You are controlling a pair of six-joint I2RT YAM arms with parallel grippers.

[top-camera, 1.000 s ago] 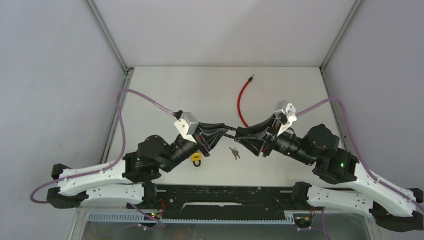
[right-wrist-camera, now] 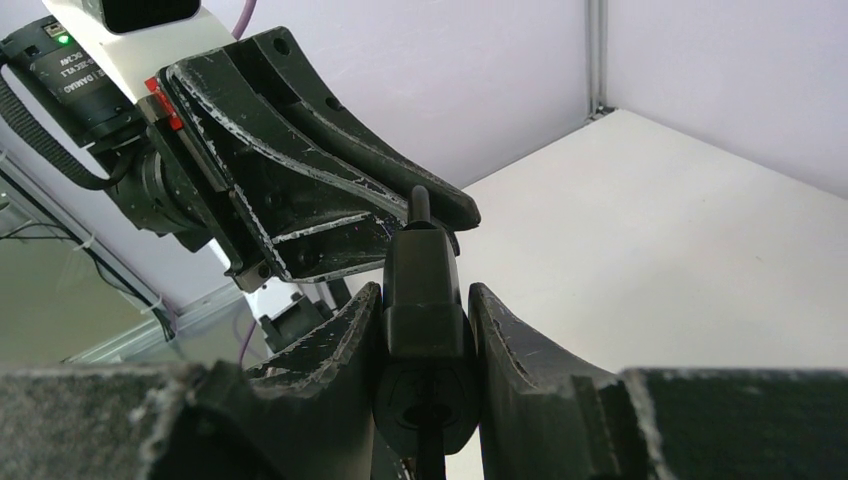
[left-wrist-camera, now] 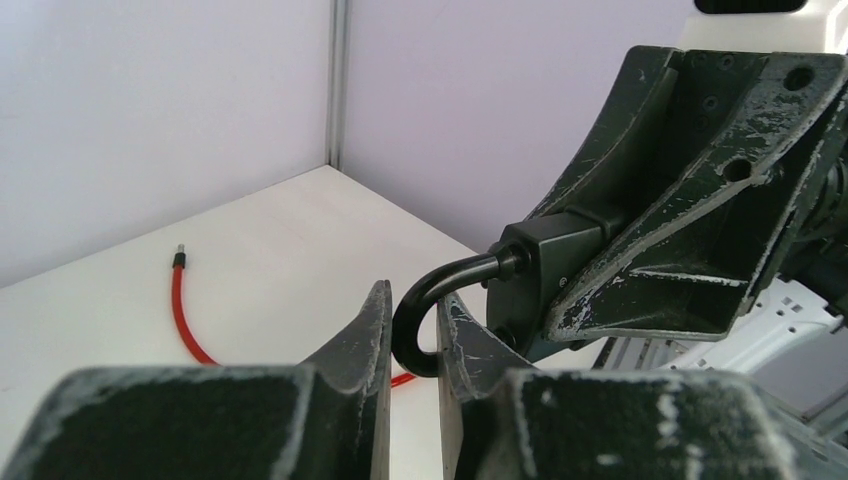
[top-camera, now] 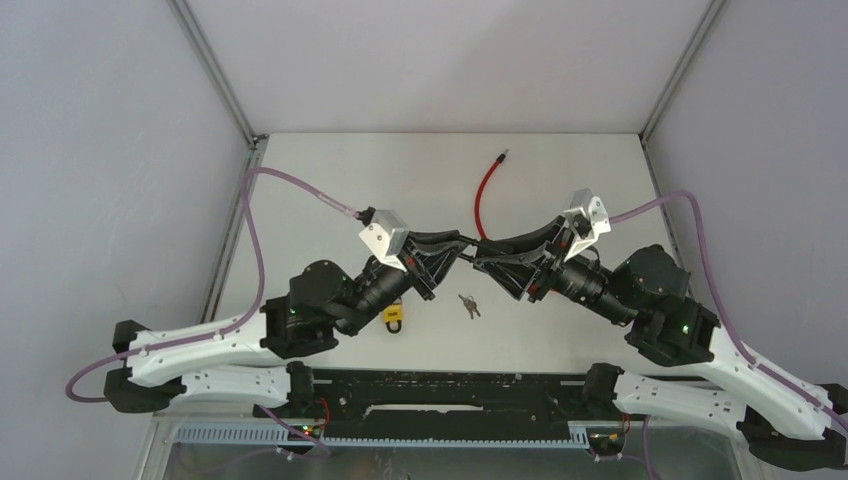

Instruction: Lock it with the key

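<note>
A black padlock is held between my two grippers above the middle of the table. In the left wrist view its curved shackle [left-wrist-camera: 430,290] lies between the fingertips of my left gripper, which is shut on it. Its block-shaped body [left-wrist-camera: 550,265] sits in the fingers of my right gripper. The right wrist view shows the same body [right-wrist-camera: 420,275] clasped by my right gripper. A bunch of small keys [top-camera: 470,306] lies on the table below the grippers in the top view. I cannot tell whether the shackle is fully seated.
A yellow padlock [top-camera: 393,317] lies on the table near the left arm. Behind the grippers a red cable [top-camera: 484,190] is stretched out, partly hidden by the right one. The white table top [top-camera: 350,165] is otherwise bare. Walls stand on three sides.
Both grippers have shifted slightly to the right and toward the back, with the padlock still between them. Keys, yellow padlock and cable lie where they were.
</note>
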